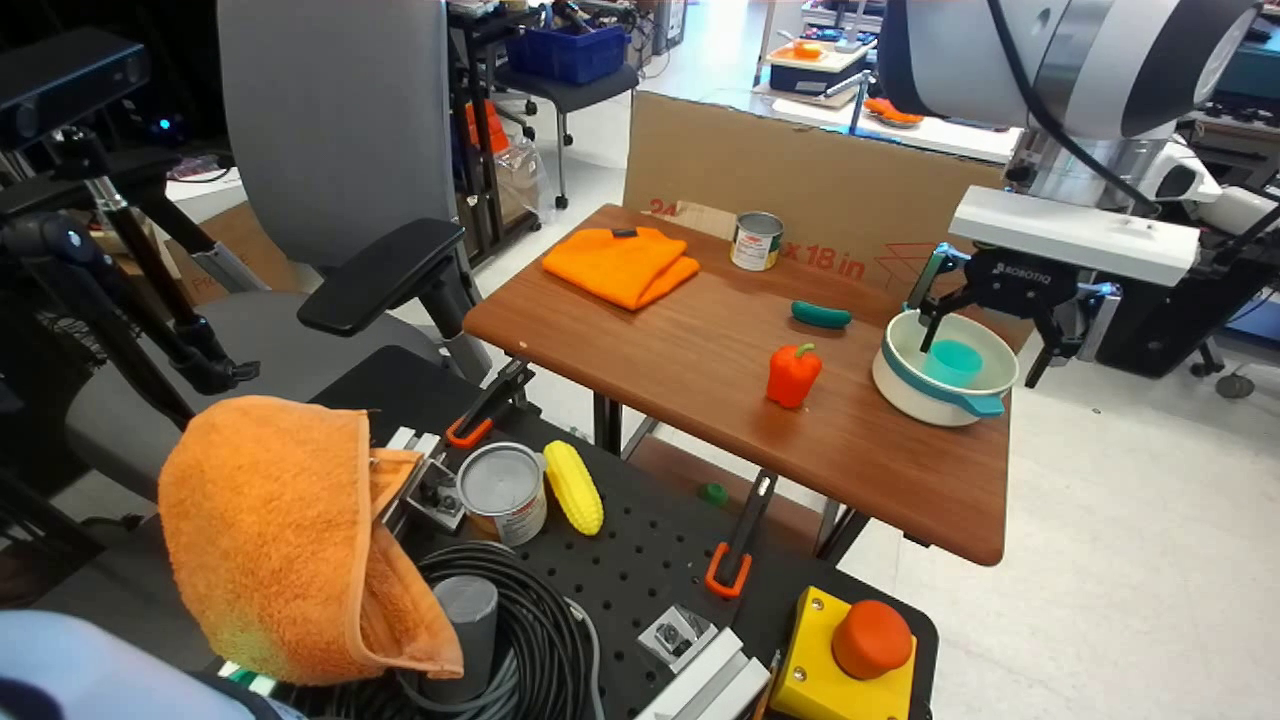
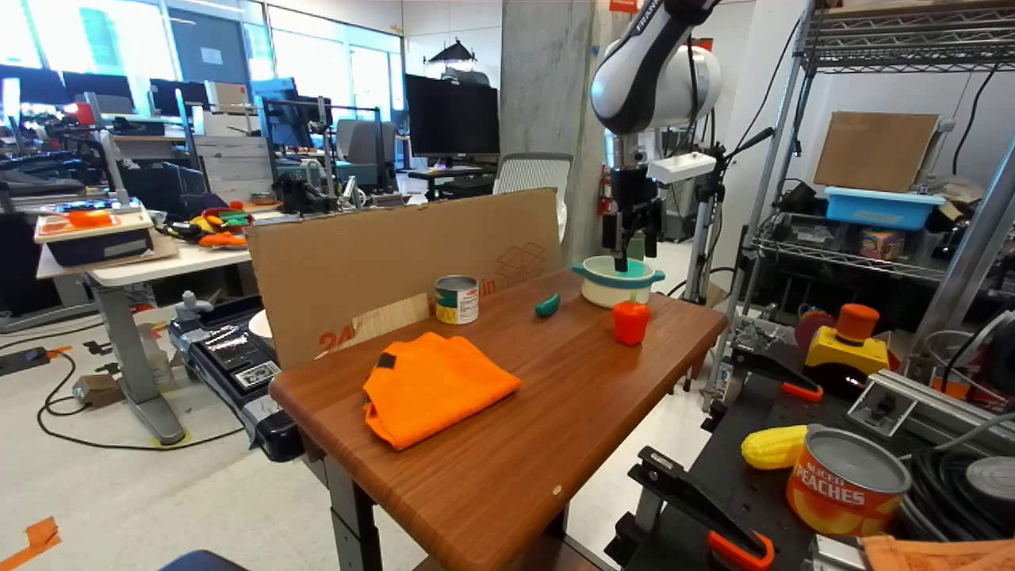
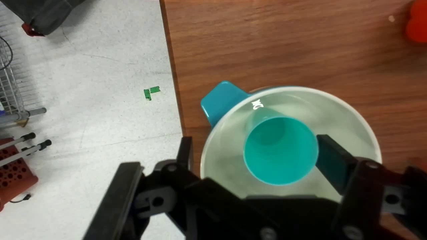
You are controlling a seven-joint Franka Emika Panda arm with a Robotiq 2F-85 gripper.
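Note:
A white pot (image 1: 909, 397) with teal handles stands at the right end of the wooden table. Inside it is a teal cup (image 3: 281, 151), its open mouth facing up in the wrist view. My gripper (image 1: 981, 356) is low over the pot, fingers wide apart. In the wrist view, one of its fingers (image 3: 336, 162) overlaps the pot's inside, right beside the cup's edge; the opposite one lies beyond the rim. Cup and part of the rim appear between them. Whether any finger touches the cup, I cannot tell.
Near the pot are a red pepper (image 1: 793, 376) and a green cucumber-like piece (image 1: 821, 314). Farther along lie a can (image 1: 756, 241) and a folded orange cloth (image 1: 620, 266). Cardboard (image 2: 409, 252) stands along the table's back edge. The table's front middle is bare.

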